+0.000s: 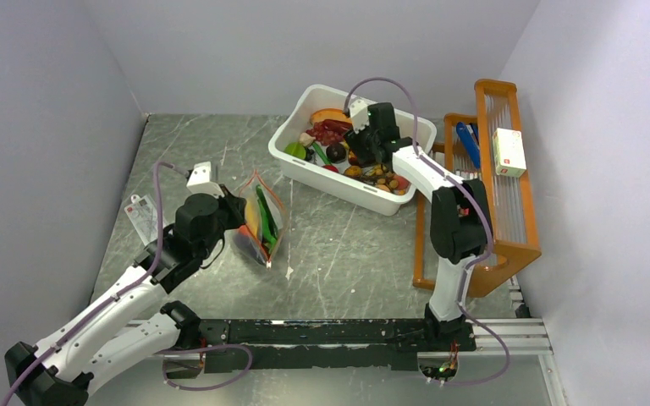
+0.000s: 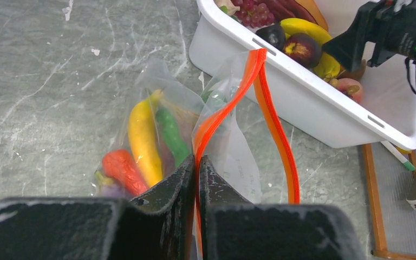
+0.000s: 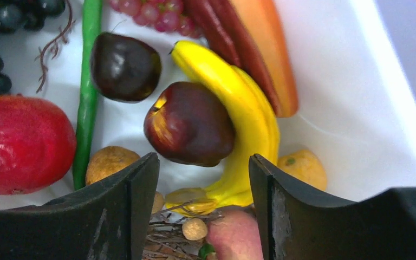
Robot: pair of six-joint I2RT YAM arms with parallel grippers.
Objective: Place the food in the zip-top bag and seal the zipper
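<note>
The zip top bag with an orange zipper stands open on the table, holding a yellow pepper, green pepper and red pepper. My left gripper is shut on the bag's rim. My right gripper hangs part open inside the white food bin, over bananas, a dark reddish fruit and other produce, with nothing visibly held between its fingers.
A wooden rack with boxes and tools stands right of the bin. A clipboard-like item lies at the left. The table between bag and rack is bare.
</note>
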